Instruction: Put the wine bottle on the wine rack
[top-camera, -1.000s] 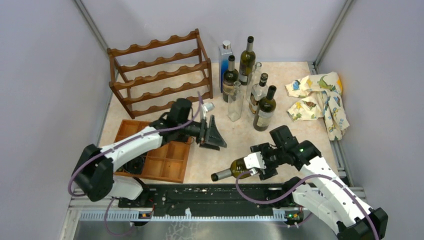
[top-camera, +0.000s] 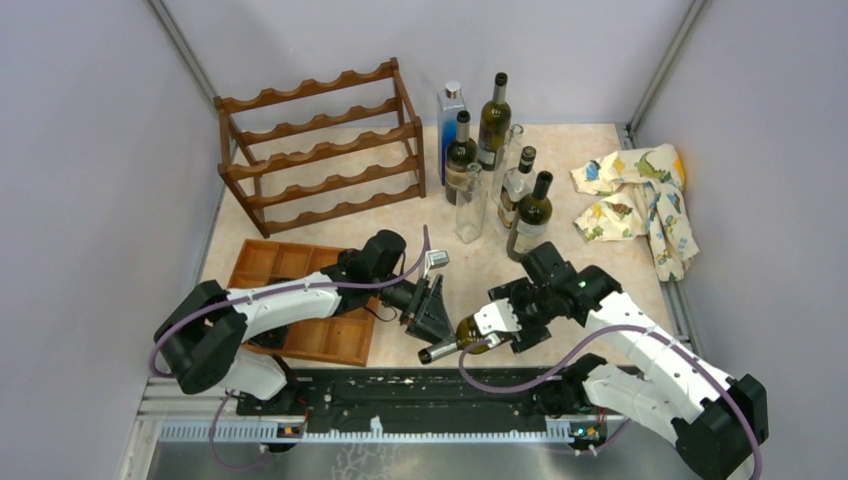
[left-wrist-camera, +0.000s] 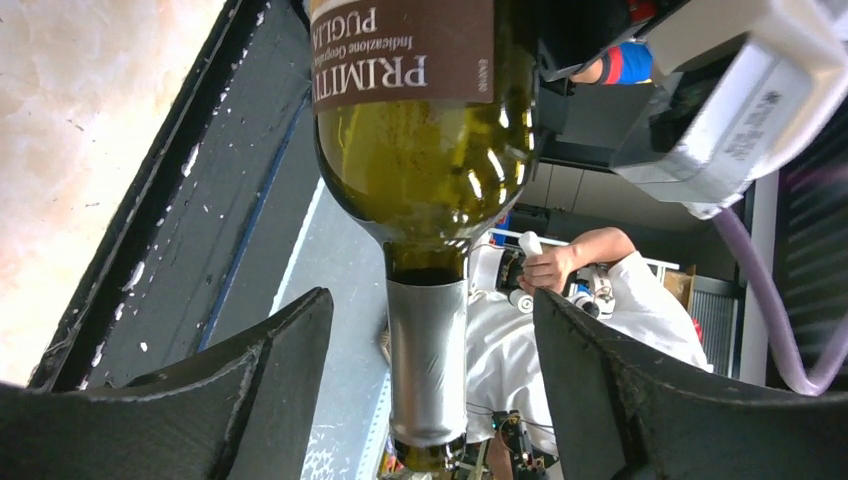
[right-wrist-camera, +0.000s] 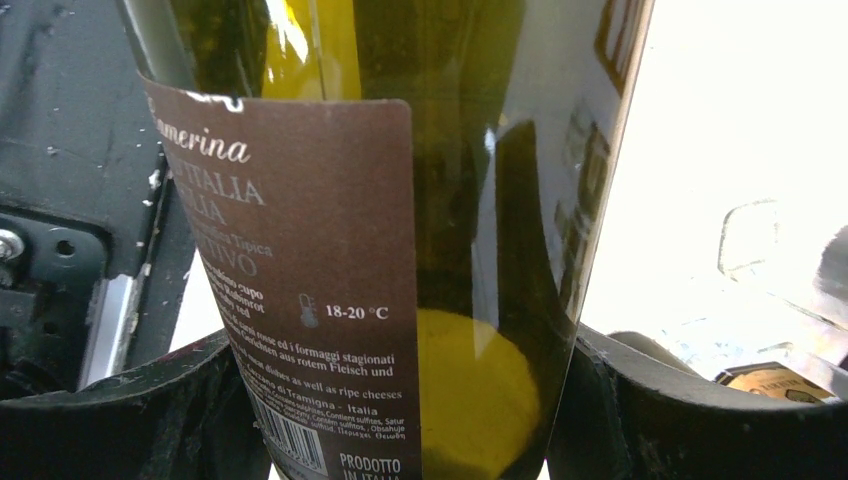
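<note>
A green wine bottle with a brown Primitivo label lies sideways in the air near the table's front edge, its silver-capped neck pointing left. My right gripper is shut on its body; the label fills much of the right wrist view. My left gripper is just above the bottle's neck, part open, its two fingers standing on either side of the neck and apart from it. The wooden wine rack stands at the back left.
Several upright bottles stand right of the rack. A wooden compartment tray lies under my left arm. A patterned cloth lies at the right. Some table between is clear.
My left gripper has moved down toward the front, to the bottle's neck. The right gripper with the bottle has shifted slightly left.
</note>
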